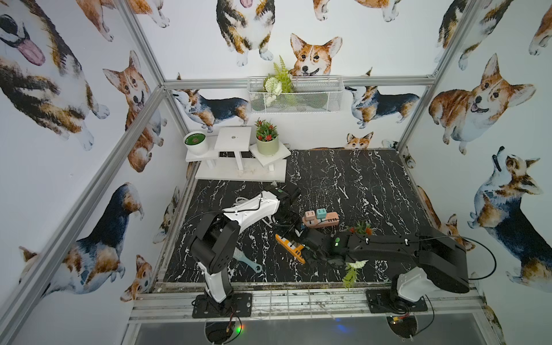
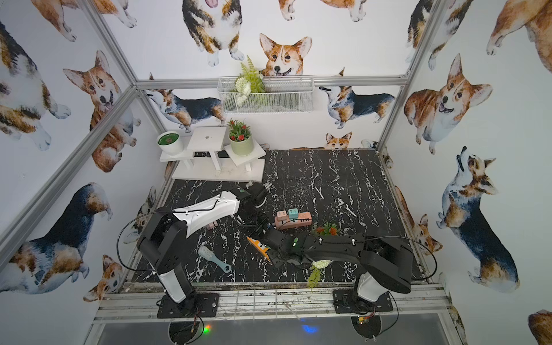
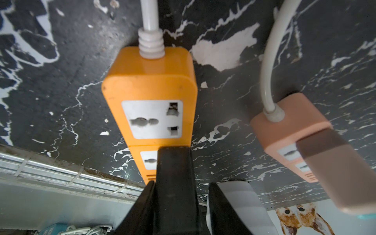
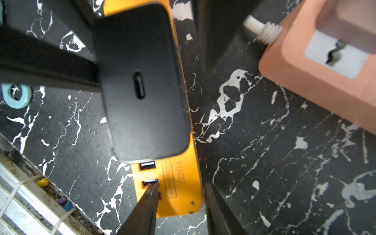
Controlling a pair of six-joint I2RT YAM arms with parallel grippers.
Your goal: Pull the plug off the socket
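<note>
In the left wrist view a black plug (image 3: 175, 192) stands on the orange power strip (image 3: 150, 88), covering part of its socket face. My left gripper is part open around that plug; its left finger is up against it, and a gap shows on the right. The right wrist view has the same plug, with a small slot in its top, still on the strip. Lower in that view my right gripper is shut on the end of the orange strip that has the USB ports. From above, the arms hide the plug.
Close behind the orange strip lies a pink power strip (image 1: 329, 219) carrying pink and teal plugs. A blue-grey tool (image 1: 247, 260) lies front left, with red flowers (image 1: 361, 228) by the right arm. The back right of the table is clear.
</note>
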